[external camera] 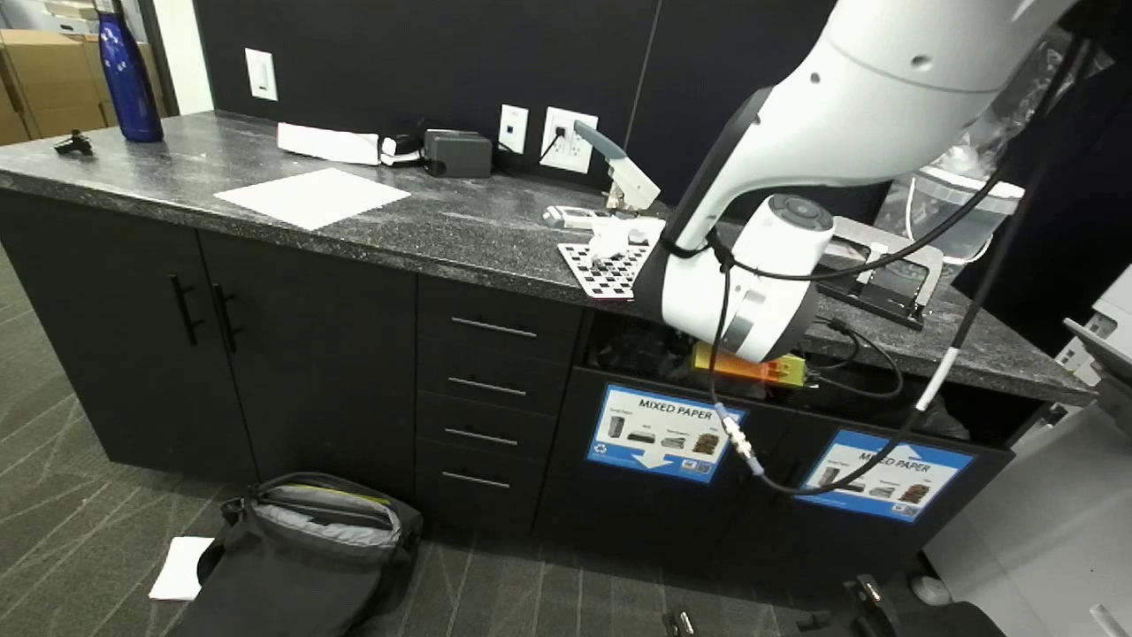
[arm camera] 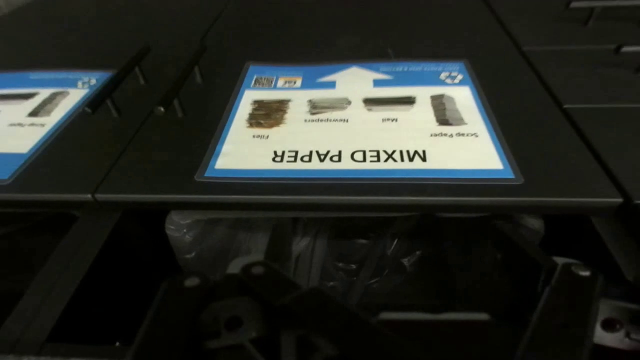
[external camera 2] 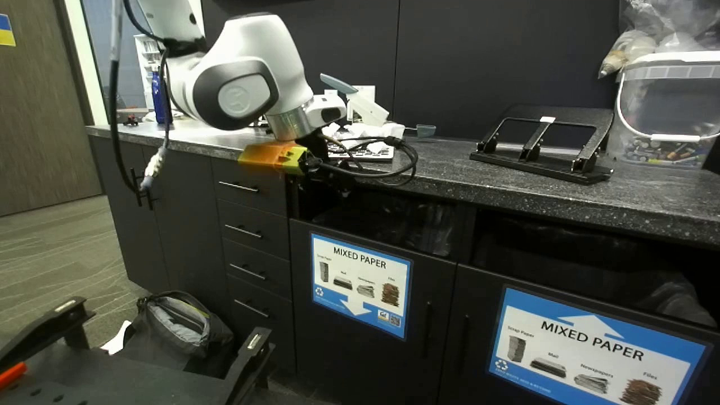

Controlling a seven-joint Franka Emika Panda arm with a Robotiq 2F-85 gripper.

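Observation:
In the wrist view, my gripper is dark against the bin cavity. Its parts stand wide apart at left and right, open, with nothing seen held between them. Beyond it, a clear plastic liner [arm camera: 360,252] lines the slot above a cabinet door with an upside-down MIXED PAPER sign [arm camera: 360,135]. From the second exterior view, the arm's white wrist [external camera 2: 290,121] hangs at the counter's front edge. Crumpled white paper [external camera: 610,239] rests on a checkered board [external camera: 607,278], partly hidden by the arm in the first exterior view.
A black laptop stand [external camera 2: 540,158] and a clear bucket [external camera 2: 665,108] occupy the counter's right. A white sheet [external camera: 313,196] and a blue bottle [external camera: 127,80] lie far left. Cables loop off the wrist beside a yellow-orange block [external camera 2: 273,156]. A black bag [external camera: 308,552] is on the floor.

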